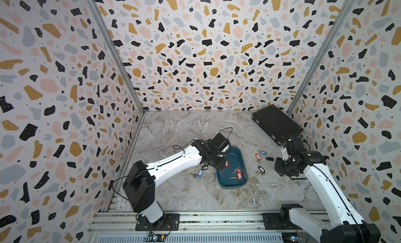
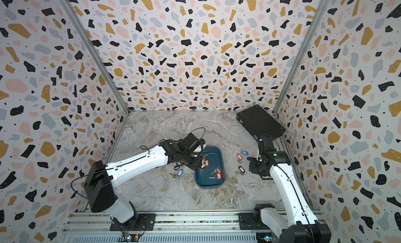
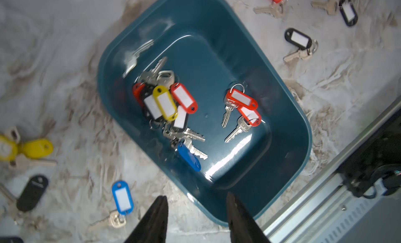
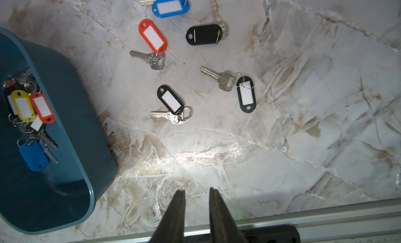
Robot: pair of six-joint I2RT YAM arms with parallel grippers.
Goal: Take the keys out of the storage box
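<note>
The teal storage box [image 3: 271, 176] holds several keys with tags: a pile of red, black, yellow [image 3: 164, 102] and blue [image 3: 188, 157] ones along one side, and a pair of red-tagged keys [image 3: 242, 98] apart from it. My left gripper hangs over the box with its fingers parted, nothing visible between them. My right gripper is over the table to the right of the box, its fingertips fairly close together; whether anything is between them is unclear.
Tagged keys lie outside the box on both sides, such as a blue one [image 3: 122, 197] on the left and a black one [image 4: 170, 100] on the right. A black case [image 1: 277, 124] sits at the back right. The back left of the table is clear.
</note>
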